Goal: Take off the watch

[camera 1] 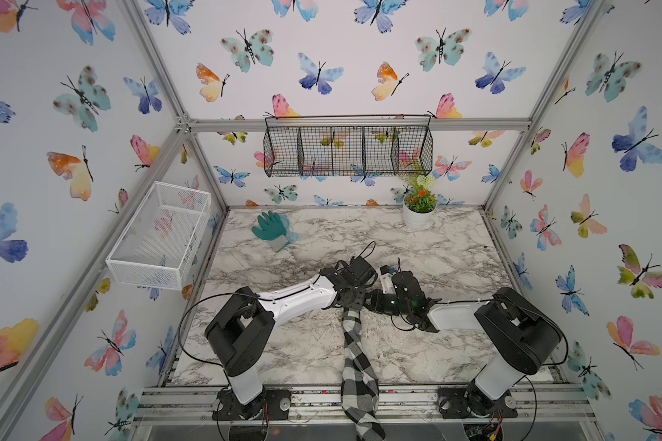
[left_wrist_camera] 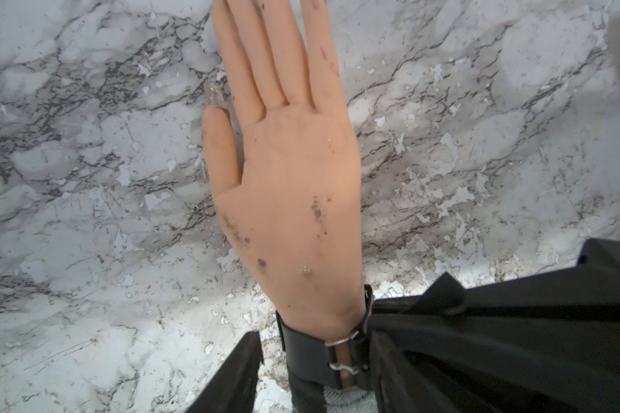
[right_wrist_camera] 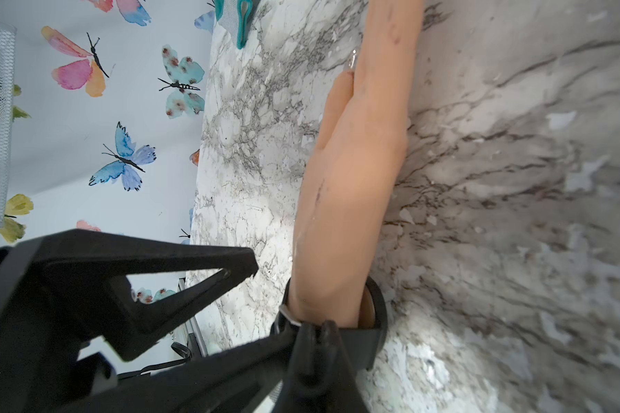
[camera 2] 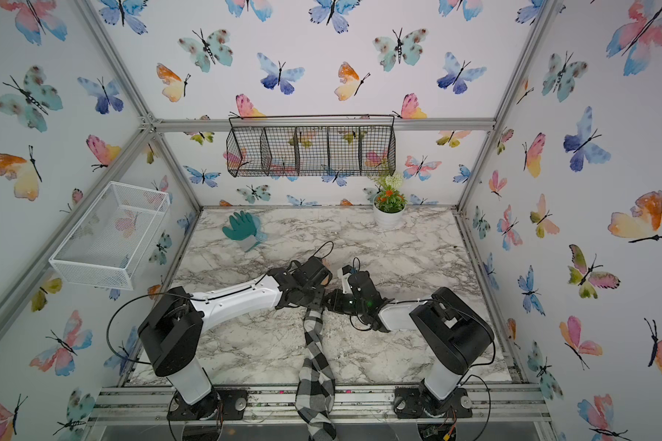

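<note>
A mannequin hand lies palm up on the table. Round its wrist sits a black watch strap with a metal buckle. My left gripper hangs over the strap, its fingers spread apart on either side of the wrist. From the right comes my right gripper, its fingertips together against the strap beside the buckle. Whether a bit of strap is pinched in those tips is hidden. The watch face does not show. In the top left view my left gripper covers the hand.
A checkered sleeve runs from the wrist over the front edge. A green glove lies at the back left, a potted plant at the back right. A white mesh basket hangs left. Marble tabletop is free on both sides.
</note>
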